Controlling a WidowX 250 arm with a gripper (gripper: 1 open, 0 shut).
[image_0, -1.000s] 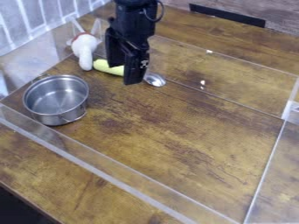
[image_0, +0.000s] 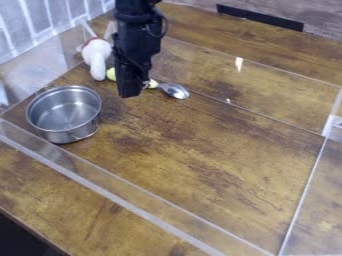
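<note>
A dark gripper (image_0: 130, 82) hangs near the top left, over a yellow-green object (image_0: 114, 74) and just right of a white mushroom-like object (image_0: 96, 55); I cannot tell how far apart its fingers are or whether anything is between them. A silver spoon (image_0: 173, 90) lies right of it. A steel pot (image_0: 64, 114) sits below and to the left.
The wooden table (image_0: 221, 165) is clear across the middle and right. Clear panels border the work area, and a dark slot (image_0: 261, 16) is at the back right.
The gripper has shifted left, toward the white object, and more of the spoon shows. The pot has stayed in place.
</note>
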